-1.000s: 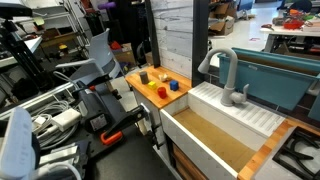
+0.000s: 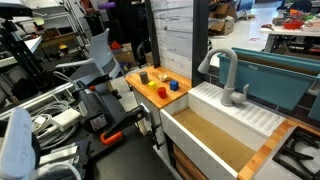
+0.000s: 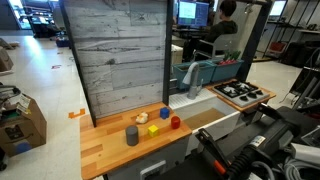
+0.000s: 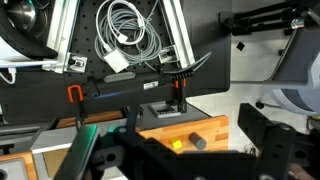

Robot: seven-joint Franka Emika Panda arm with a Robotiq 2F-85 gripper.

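On the wooden counter [image 3: 105, 146] stand a grey cylinder [image 3: 132, 135], a yellow block [image 3: 153, 129], a red object [image 3: 175, 122] and a blue block [image 3: 165, 113]. A small pale item [image 3: 143, 117] lies behind them. In the wrist view, the yellow block [image 4: 177, 145] and grey cylinder [image 4: 197, 141] appear near the lower edge. My gripper looks open, its black fingers wide apart; no object shows gripped between them. It hangs in front of the counter, away from these objects.
A white-walled basin or drawer with a wooden bottom [image 2: 215, 136] lies beside the faucet [image 2: 229, 75]. A stove top [image 2: 297, 152] is at the right. Behind the faucet stands a teal bin [image 2: 270, 80]. Coiled cable [image 4: 130, 30] lies below the arm.
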